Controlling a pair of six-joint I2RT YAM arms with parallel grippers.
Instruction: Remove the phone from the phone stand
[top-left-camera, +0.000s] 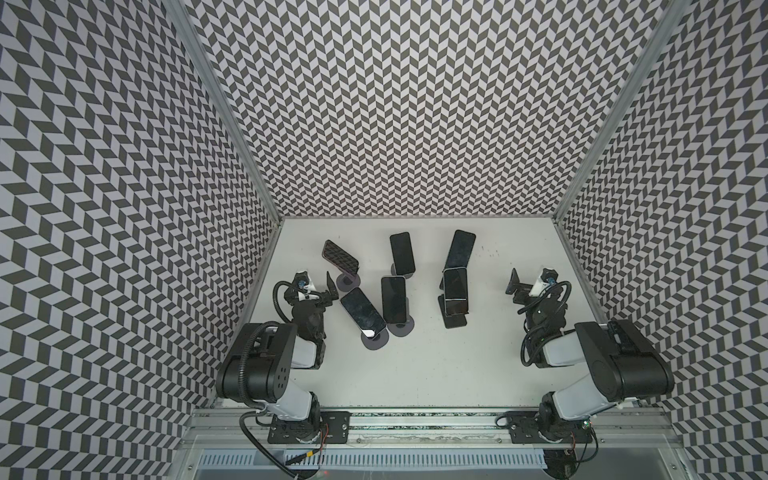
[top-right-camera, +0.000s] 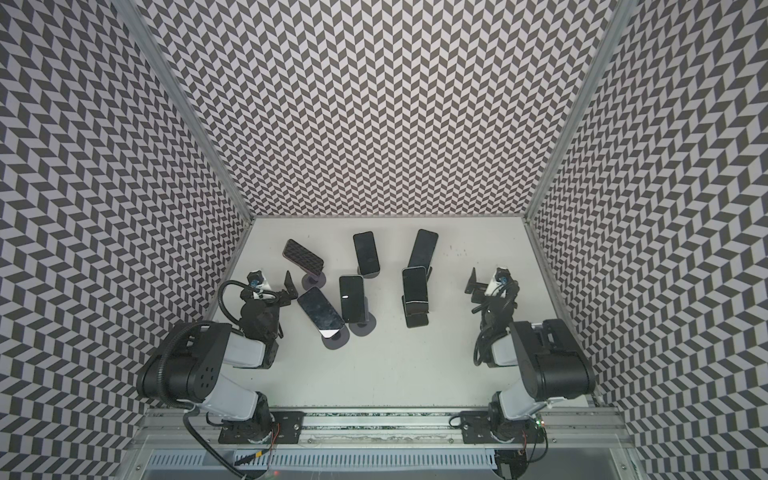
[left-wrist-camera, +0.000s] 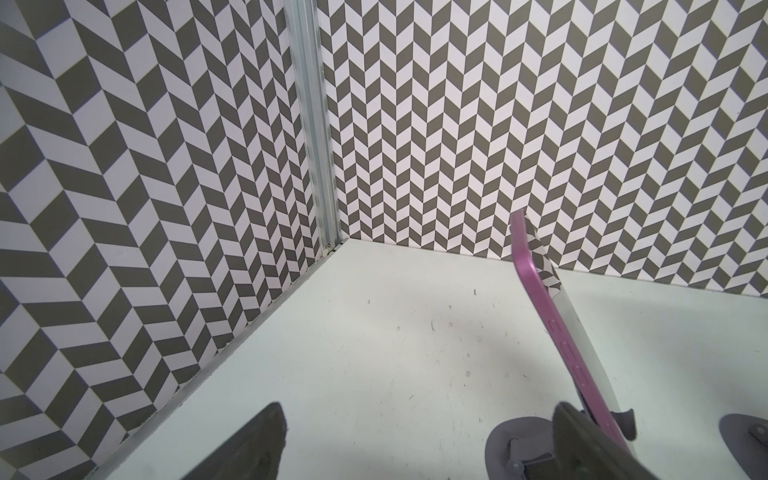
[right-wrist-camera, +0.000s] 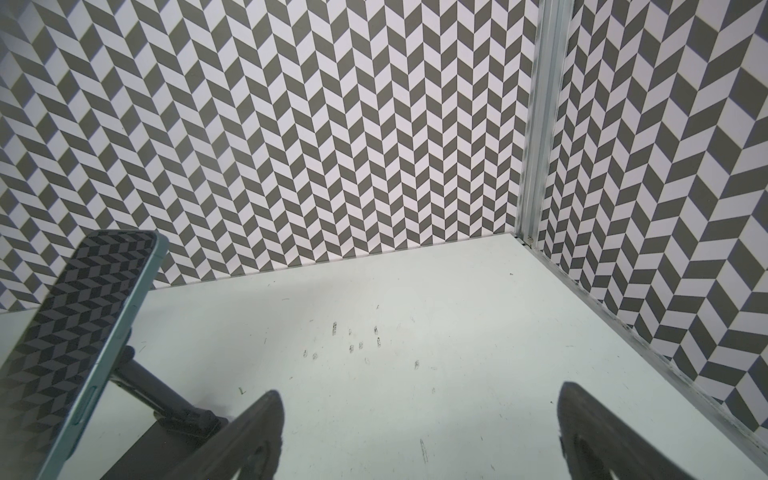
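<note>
Several phones lean on stands across the white table. At the left, a pink-edged phone (left-wrist-camera: 552, 320) rests on a stand with a round grey base (left-wrist-camera: 512, 444). In front of it a dark phone (top-left-camera: 362, 310) tilts on another round stand (top-left-camera: 374, 341). Two more dark phones (top-left-camera: 393, 299) (top-left-camera: 402, 253) stand mid-table. Toward the right are a teal-edged phone (right-wrist-camera: 80, 320) and a back phone (top-left-camera: 461, 249), both on black stands. My left gripper is open and empty, left of the phones. My right gripper is open too, well right of them.
Patterned walls enclose the table (top-left-camera: 432, 368) at the back and sides. Its front strip is bare, and so is the back right area. The phones in the middle stand close together, the right pair partly overlapping in the top views.
</note>
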